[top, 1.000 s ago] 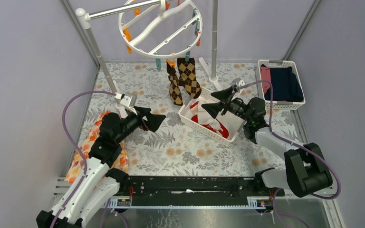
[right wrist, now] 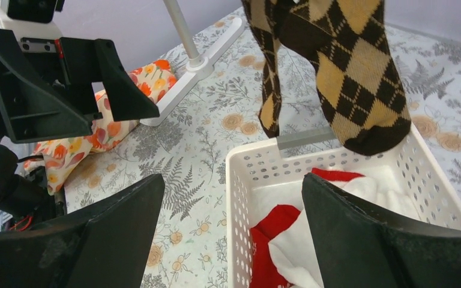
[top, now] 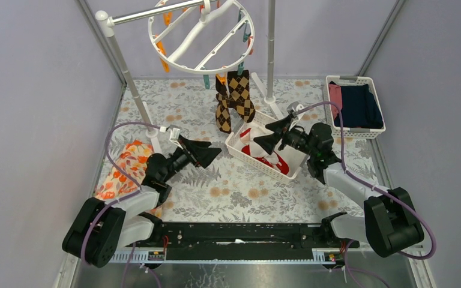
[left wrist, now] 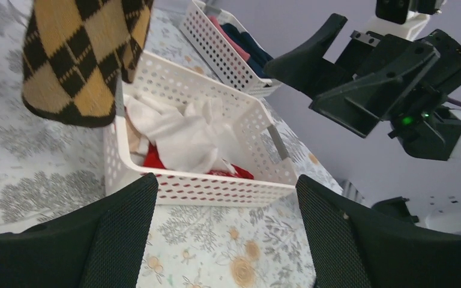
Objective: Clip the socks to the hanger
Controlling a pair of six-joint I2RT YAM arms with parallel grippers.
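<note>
Two brown and tan argyle socks (top: pixel 240 95) hang from clips on the white round hanger (top: pixel 247 55), one from an orange clip (top: pixel 221 78), the other from a teal clip (top: pixel 240 68). Their lower ends show in both wrist views. Front left of them, my left gripper (top: pixel 209 153) stands open and empty. My right gripper (top: pixel 269 134) is open over the white basket (top: pixel 258 168), touching nothing that I can see. White and red socks (right wrist: pixel 276 231) lie inside that basket.
At the back right stands another basket (top: pixel 354 131) with dark and pink cloth. An orange floral cloth (top: pixel 126 171) lies on the left. The hanger's stand poles (top: pixel 271 48) rise behind. Bare patterned tabletop (top: pixel 240 201) lies between the arms in front.
My left arm has come lower and to the right, toward the table's middle. The hanger and its socks have swung slightly. The right gripper has barely shifted.
</note>
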